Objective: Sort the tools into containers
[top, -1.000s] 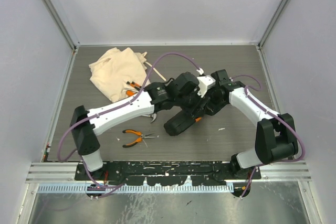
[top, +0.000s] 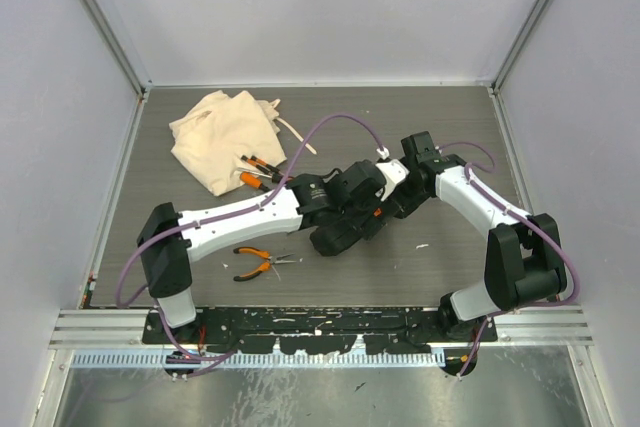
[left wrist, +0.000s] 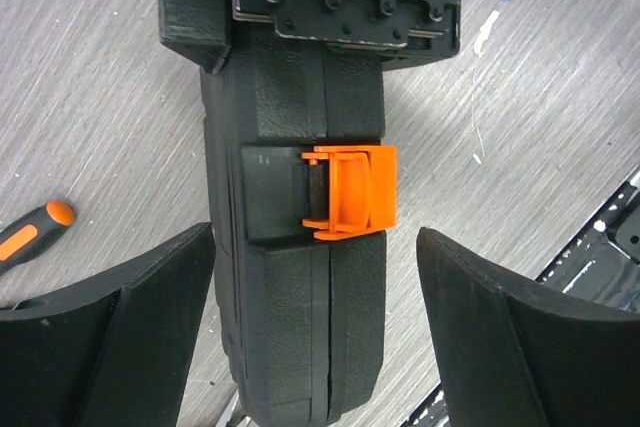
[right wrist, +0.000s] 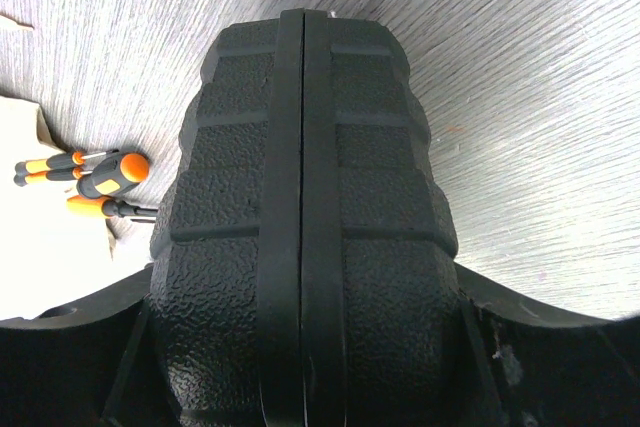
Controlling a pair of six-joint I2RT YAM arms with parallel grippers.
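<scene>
A black tool case (left wrist: 300, 347) with an orange latch (left wrist: 352, 192) is held up off the table by my right gripper, mostly under the arms in the top view. My left gripper hangs over it, its fingers part open either side of the case by the latch; whether they touch it I cannot tell. My right gripper is shut on the other end of the case, which fills the right wrist view. Orange-handled pliers (top: 262, 263) lie at the front left. Screwdrivers (right wrist: 115, 175) lie to the back left.
A cream canvas tool bag (top: 215, 137) lies at the back left of the table. The table's back middle (top: 360, 107) is bare, as is the front right.
My left gripper and arm have shifted slightly over the case, and the orange latch shows differently beneath it. The right arm is nearly unchanged.
</scene>
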